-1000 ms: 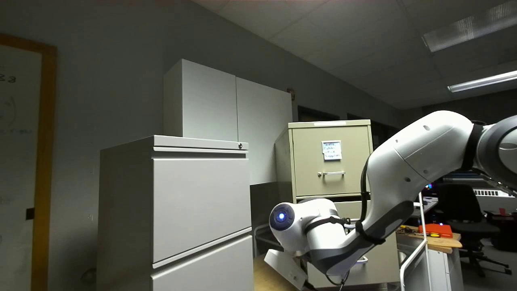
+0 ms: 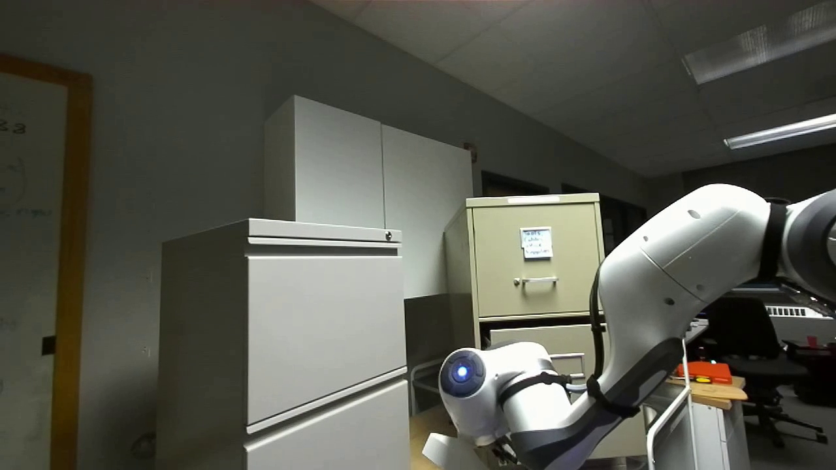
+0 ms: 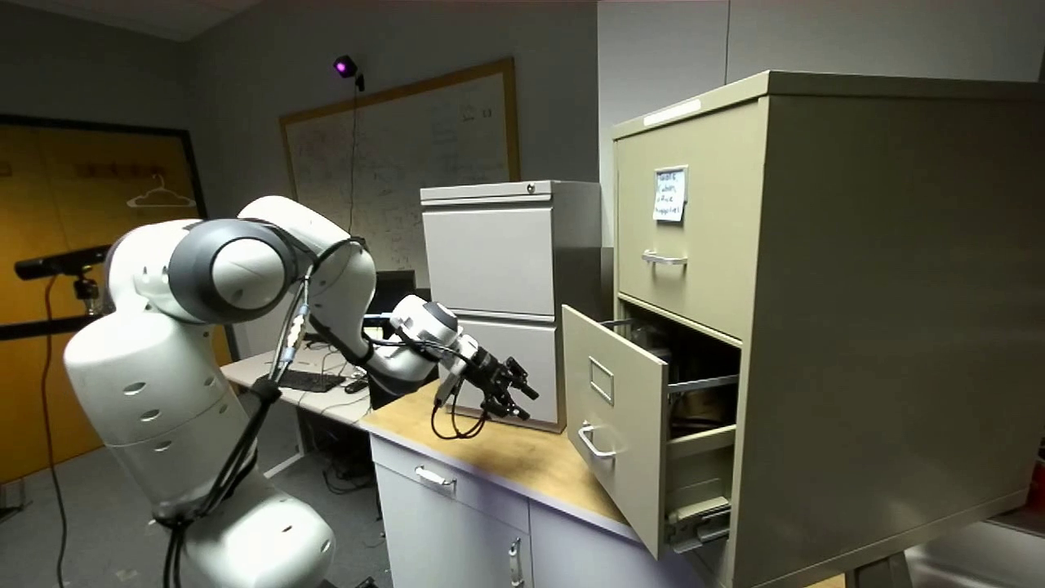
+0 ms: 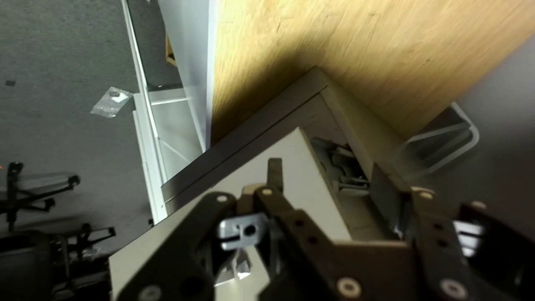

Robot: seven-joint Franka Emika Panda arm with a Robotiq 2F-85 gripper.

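Note:
The tan filing cabinet (image 3: 882,294) has its lower drawer (image 3: 627,470) pulled out, and the upper drawer (image 3: 686,216) is closed. A metal handle (image 3: 595,443) sits on the lower drawer's front. My gripper (image 3: 524,390) is open in front of that drawer, apart from its face, with nothing held. From the wrist, my two dark fingers are spread, and the pale drawer front (image 4: 301,170) lies beyond them. In exterior view 1 the lower drawer (image 2: 615,427) is partly behind my arm, and the gripper's fingers are out of sight.
A grey two-drawer cabinet (image 3: 490,265) stands on the wooden counter (image 3: 549,465) close behind my gripper. White cupboards (image 3: 431,510) lie below the counter's edge. Bare counter shows between the grey cabinet and the open drawer.
In exterior view 1 the wrist and forearm have moved down and slightly right. More of the lower drawer's label holder now shows. The drawer appears unmoved.

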